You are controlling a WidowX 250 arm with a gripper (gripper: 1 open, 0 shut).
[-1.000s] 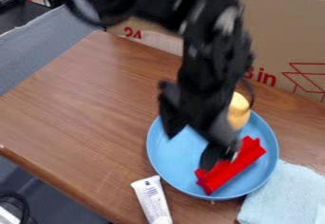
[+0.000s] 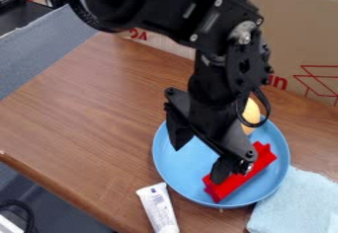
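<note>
My black gripper (image 2: 211, 143) hangs over a blue plate (image 2: 181, 163) on the wooden table, its fingers open and low at the red object. That red object (image 2: 226, 186) lies on the right part of the plate, partly behind a finger. A yellow object (image 2: 252, 116) at the back of the plate is largely hidden by the gripper.
A white tube (image 2: 157, 209) lies at the front beside the plate, and a pale blue cloth (image 2: 295, 201) at the right. A cardboard box (image 2: 297, 49) stands at the back. The table's left part (image 2: 73, 118) is clear.
The gripper has moved down only slightly toward the red object since a second ago.
</note>
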